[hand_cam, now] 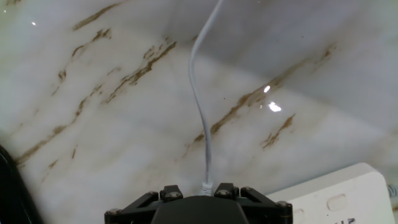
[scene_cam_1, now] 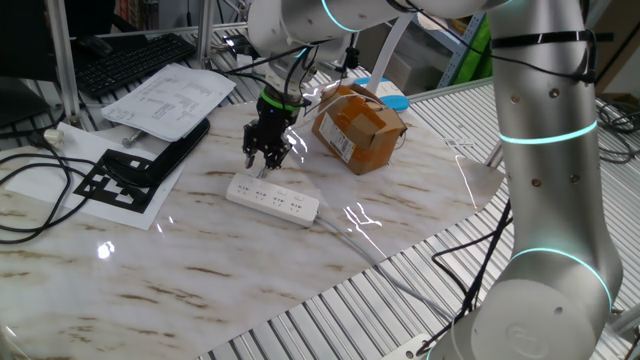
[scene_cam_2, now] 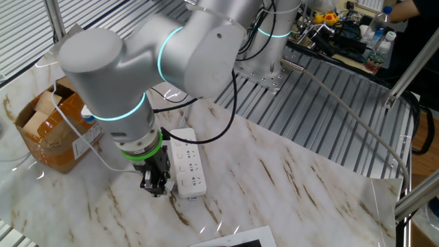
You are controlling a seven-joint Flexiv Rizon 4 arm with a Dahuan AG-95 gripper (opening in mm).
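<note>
A white power strip with several sockets lies flat on the marbled table. My gripper points down beside the strip's long side, close to one end. In the wrist view a thin white cable runs across the table to a ribbed cable end between the fingers. The gripper looks shut on the white plug at that end, most of which the gripper body hides. A pale bit of the plug shows at the fingertips, next to the strip. A corner of the strip appears at lower right.
An open cardboard box stands to the right of the gripper, close to the arm. Papers, a black object and a printed marker sheet occupy the left. The strip's grey cord trails off the table. The front of the table is clear.
</note>
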